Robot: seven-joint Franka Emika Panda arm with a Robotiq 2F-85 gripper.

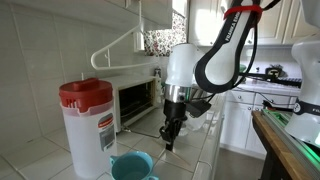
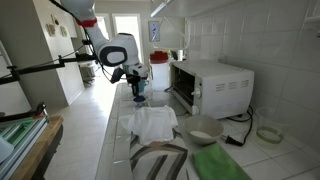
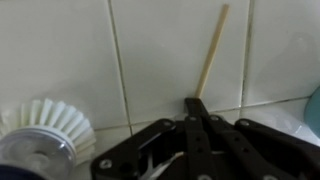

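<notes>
A thin, light wooden stick (image 3: 213, 48) lies over the white tiles in the wrist view, its near end meeting the tips of my gripper. The fingers are together; whether they pinch that end or merely sit over it cannot be made out. In the first exterior view my gripper (image 1: 168, 140) points down at the tiled counter, behind a teal mug (image 1: 133, 167). From the second exterior view the gripper (image 2: 137, 96) is small, low over the far part of the counter. The stick is too small to pick out in either exterior view.
A round white-bristled brush (image 3: 52, 132) is left of the gripper. A tall white container with a red lid (image 1: 90, 118) stands by the wall. Beyond are a toaster oven (image 2: 213, 88), a white cloth (image 2: 152, 122), a bowl (image 2: 200, 128) and a green cloth (image 2: 218, 162).
</notes>
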